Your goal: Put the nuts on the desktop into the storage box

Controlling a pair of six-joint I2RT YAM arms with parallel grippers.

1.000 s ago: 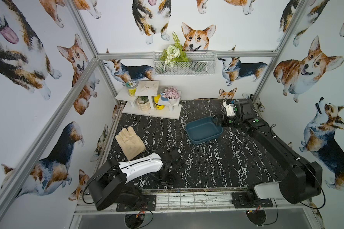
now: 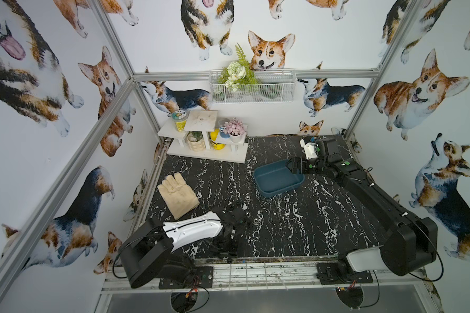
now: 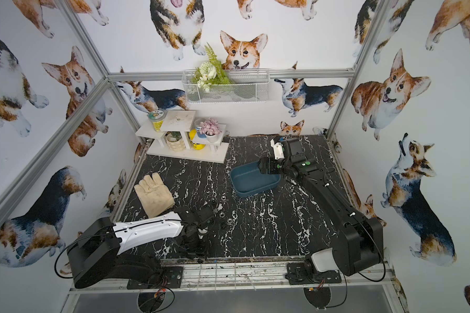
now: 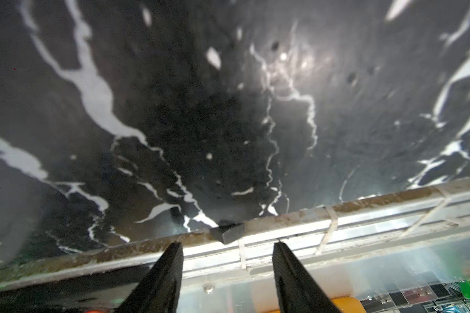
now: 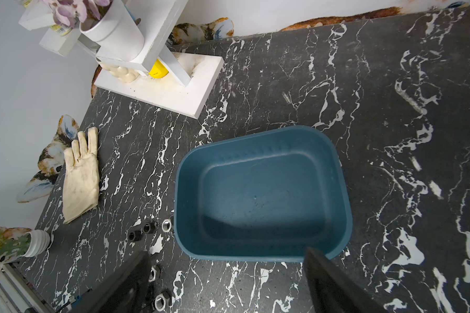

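Note:
The empty blue storage box point(image 5: 261, 198) sits on the black marbled desktop point(image 2: 318, 219). Left of the box in the right wrist view lie several nuts, among them a silver nut point(image 5: 166, 225), a black nut point(image 5: 134, 234) and another silver nut point(image 5: 160, 301). My left gripper is low near the desk's front edge, part open and closing, with a small black nut at the edge between its fingertips. My right gripper hangs over the right part of the box, open and empty, its fingers blurred at the bottom of its wrist view.
A beige glove point(image 2: 178, 195) lies at the left. A white step shelf point(image 2: 203, 151) with pots and cups stands at the back left. A wire basket point(image 2: 252, 88) hangs on the back wall. The desktop right of the box is clear.
My right gripper has shifted slightly left over the box, and my left gripper has moved slightly at the front edge. The box and glove are unchanged.

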